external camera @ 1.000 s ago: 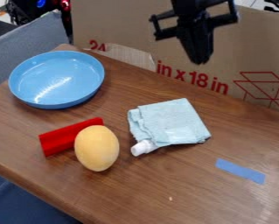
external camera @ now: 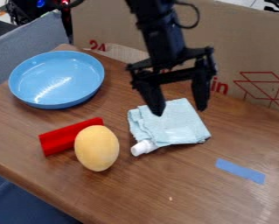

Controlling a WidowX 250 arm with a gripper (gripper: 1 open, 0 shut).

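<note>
My black gripper (external camera: 177,103) is open above a folded pale blue cloth (external camera: 177,131), its two fingers spread over the cloth's upper part with nothing visibly between them. A small white tube-like item (external camera: 142,148) lies at the cloth's lower left edge, partly under or against it. A yellow egg-shaped object (external camera: 97,148) sits to the front left, beside a red cylinder (external camera: 69,136) lying on its side.
A blue plate (external camera: 56,78) is at the back left of the wooden table (external camera: 153,197). A cardboard box (external camera: 240,66) stands along the back. A blue tape strip (external camera: 239,171) lies at the right. The front right is clear.
My gripper has come down from high over the back of the table to low above the cloth. The objects on the table have not visibly moved.
</note>
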